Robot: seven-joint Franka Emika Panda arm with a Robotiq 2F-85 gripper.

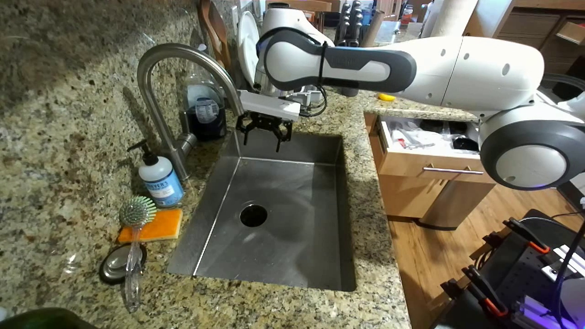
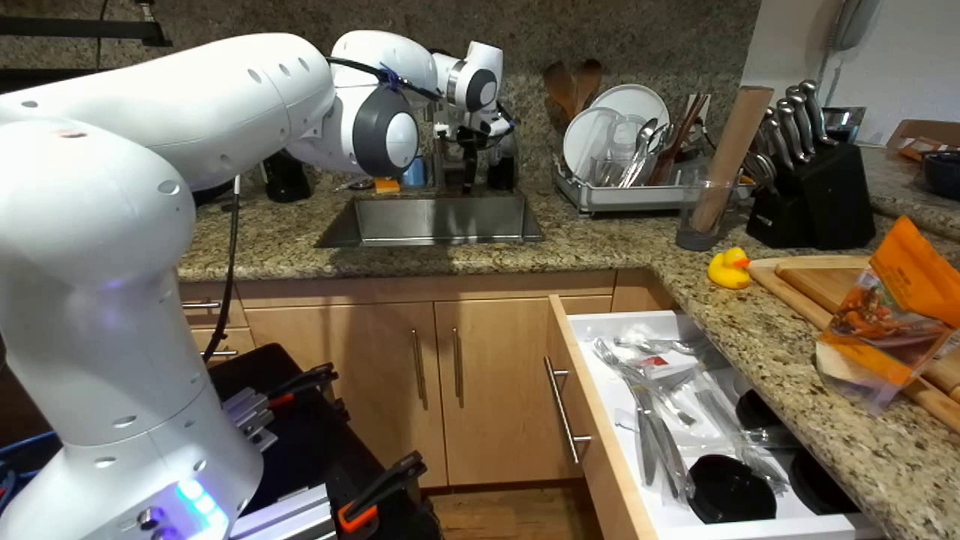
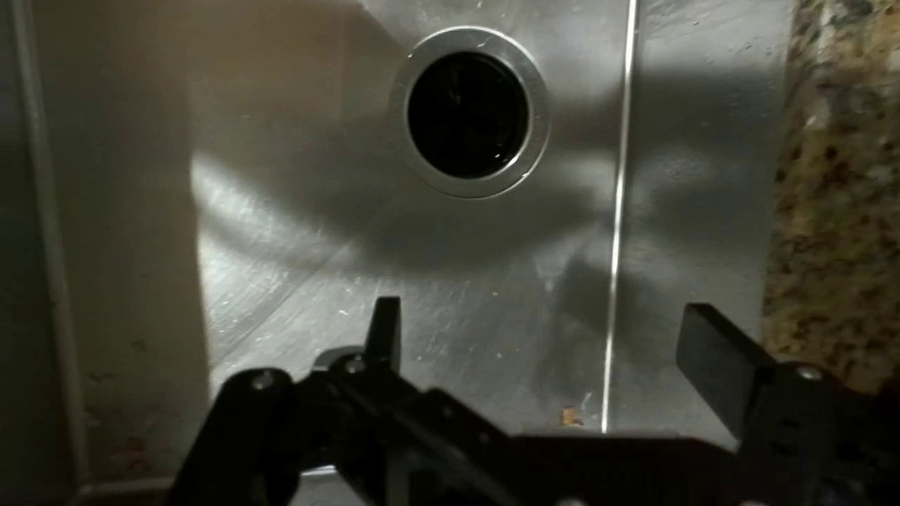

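Note:
My gripper (image 1: 261,142) hangs over the far end of the steel sink (image 1: 296,219), its fingers pointing down. In the wrist view its two black fingers (image 3: 715,354) stand wide apart with only bare sink floor below, so it is open and empty. The round drain (image 3: 469,115) lies ahead of the fingertips. A small brown scrap (image 3: 571,417) shows low in that view, near the seam along the sink floor. In exterior view 2 the gripper (image 2: 469,175) is dark and small against the faucet area.
The curved faucet (image 1: 164,109) rises close beside my gripper. Soap bottle (image 1: 160,178), orange sponge (image 1: 164,225) and dish brush (image 1: 134,246) sit left of the sink. A loaded dish rack (image 2: 630,198), a rubber duck (image 2: 729,268) and an open drawer (image 2: 576,414) are to the right.

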